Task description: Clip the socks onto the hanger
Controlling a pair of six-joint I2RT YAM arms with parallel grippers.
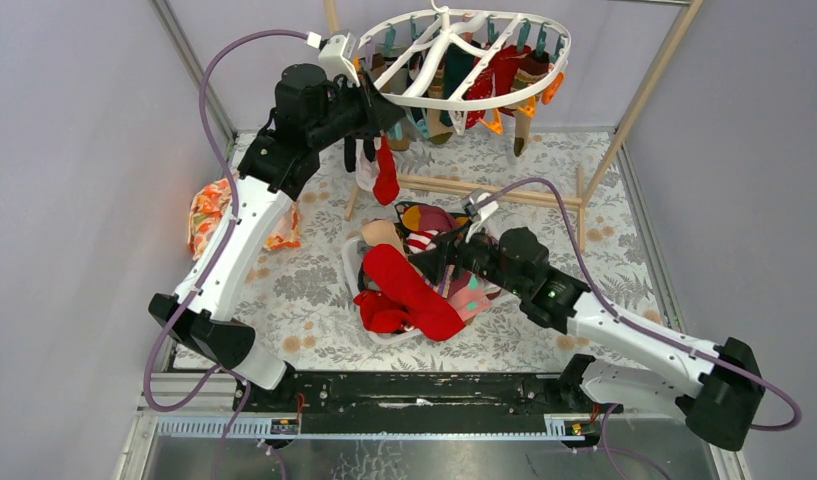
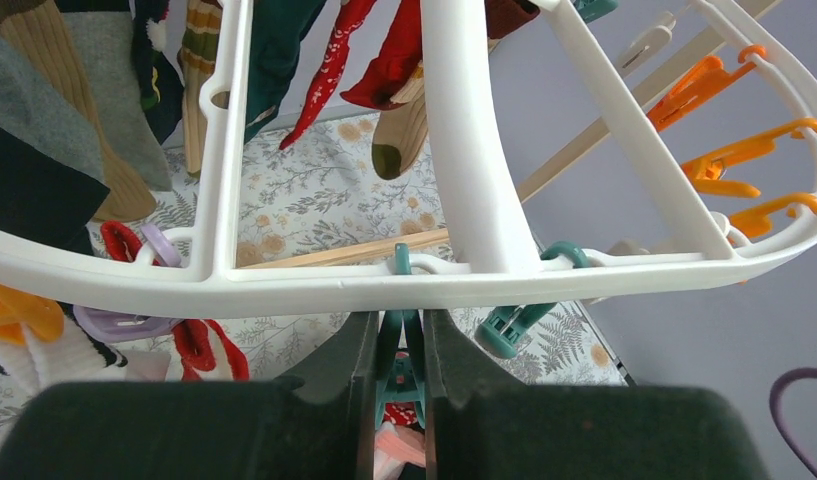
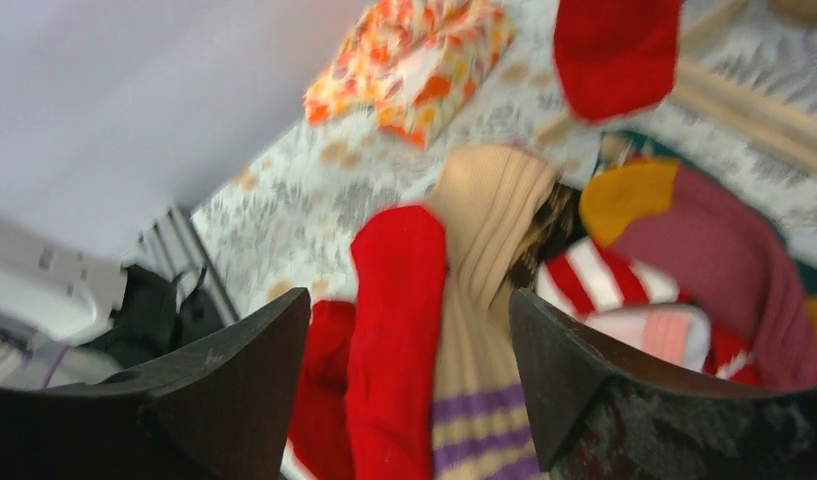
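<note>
The white hanger hangs at the top, with socks and coloured clips along it. My left gripper is shut on a teal clip at the front rail; something red and pink shows below that clip. My right gripper is above the pile of socks in the white bin, fingers apart in its blurred wrist view. The pile holds red, beige, striped and maroon socks.
An orange floral cloth lies on the left. The wooden stand rises at the right, with bars along the floor behind the bin. Patterned floor is otherwise clear at both sides of the bin.
</note>
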